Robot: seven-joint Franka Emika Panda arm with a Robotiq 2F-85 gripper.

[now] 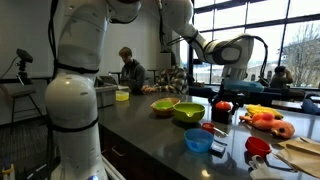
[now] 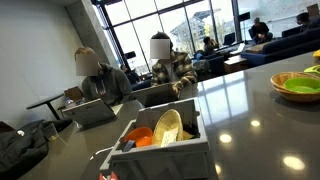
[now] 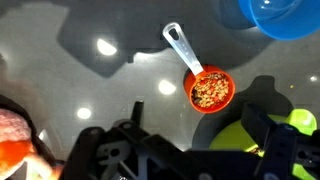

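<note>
In the wrist view, my gripper stands open over the dark table, with no object held between its fingers. Beneath and just ahead of it is a small red cup (image 3: 210,105) filled with orange-brown bits. A pale handle (image 3: 180,45) reaches away from this cup toward the top of that view. A blue bowl (image 3: 280,15) lies at the upper right, and part of a green bowl (image 3: 240,137) shows behind the right finger. The gripper's fingertips are hard to make out in exterior view 1.
An orange plush toy (image 3: 14,140) is at the wrist view's left edge. Exterior view 1 shows a red bowl (image 1: 258,146) and a folded paper bag (image 1: 300,155) on the right. A grey bin (image 2: 185,155) holds a basket and an orange item. People sit beyond the table.
</note>
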